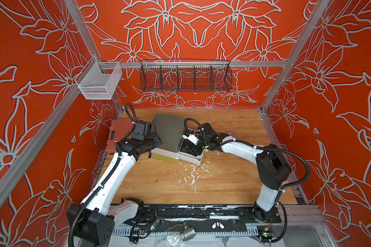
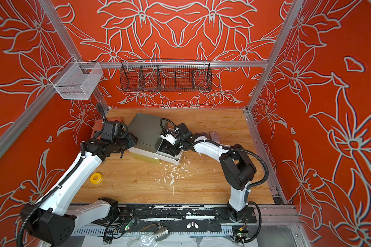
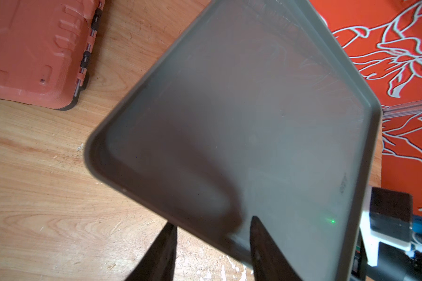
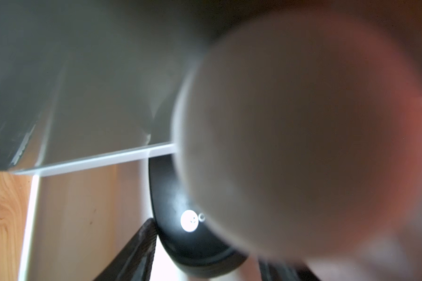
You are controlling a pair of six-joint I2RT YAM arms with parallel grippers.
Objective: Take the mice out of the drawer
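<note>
A black mouse (image 4: 168,187) lies in the open drawer (image 4: 70,220), partly behind a large blurred pale round shape close to the camera. My right gripper is inside the drawer (image 1: 197,160) with its fingers part open around the black mouse's near end; whether they grip it I cannot tell. In the left wrist view my left gripper is open above the grey top of the drawer unit (image 3: 239,117), nothing visible between its fingers.
A red case (image 3: 37,51) lies at the left. A light mouse lies on the table right of the unit. A yellow roll (image 2: 96,178) sits front left; wire baskets (image 2: 164,76) hang behind. The front table is mostly clear.
</note>
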